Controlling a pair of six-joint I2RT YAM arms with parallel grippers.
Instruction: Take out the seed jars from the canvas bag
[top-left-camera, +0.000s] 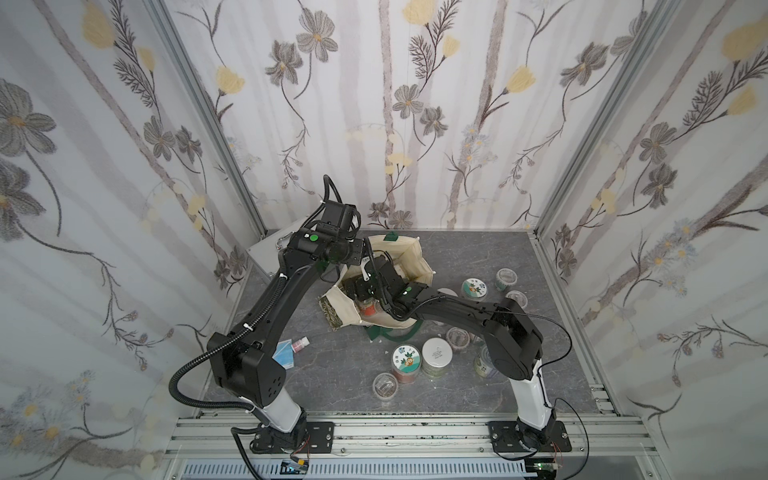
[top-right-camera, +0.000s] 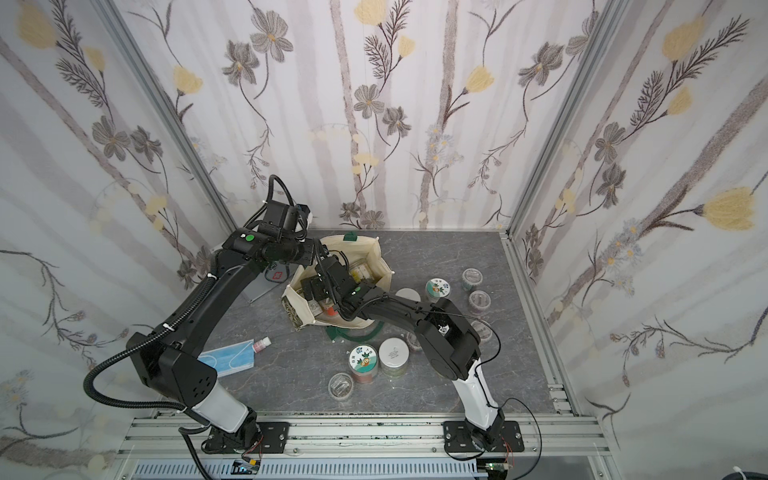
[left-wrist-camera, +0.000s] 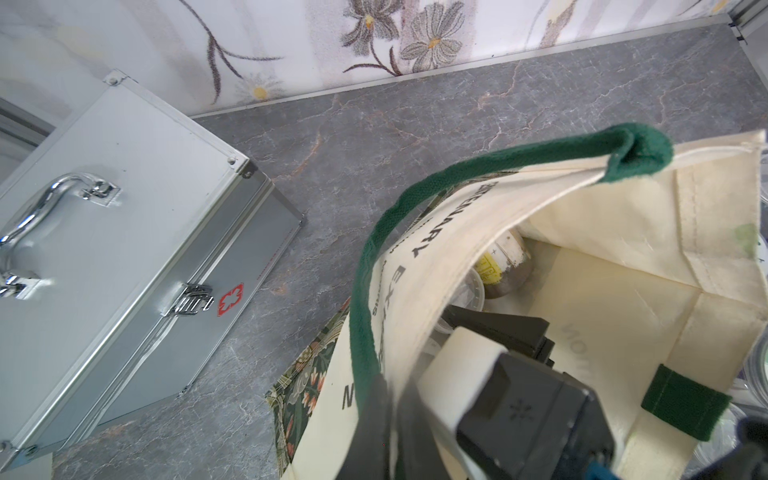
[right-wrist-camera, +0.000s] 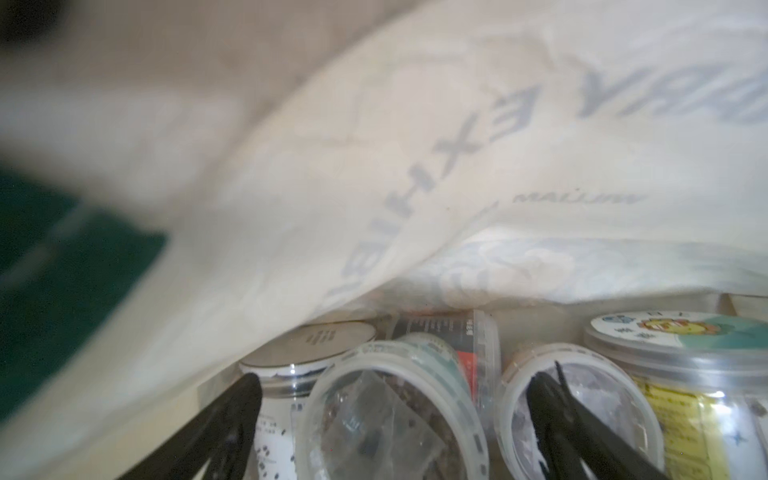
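The canvas bag (top-left-camera: 400, 252) stands open in the middle of the table. My left gripper is shut at its left rim; the green-trimmed canvas edge runs up from the fingers, though what is between them is blurred. My right gripper is inside the bag, open, its fingers either side of a clear-lidded seed jar (right-wrist-camera: 436, 392). More jars lie beside it: one with a metal lid (right-wrist-camera: 312, 348), a small one (right-wrist-camera: 592, 416) and a yellow-labelled one (right-wrist-camera: 696, 416). A canvas flap hangs over them.
A metal case (left-wrist-camera: 120, 232) stands left of the bag. Several jars (top-left-camera: 437, 356) stand on the table right and front of the bag. A blue mask (top-right-camera: 228, 360) and small bottle (top-right-camera: 261, 345) lie front left.
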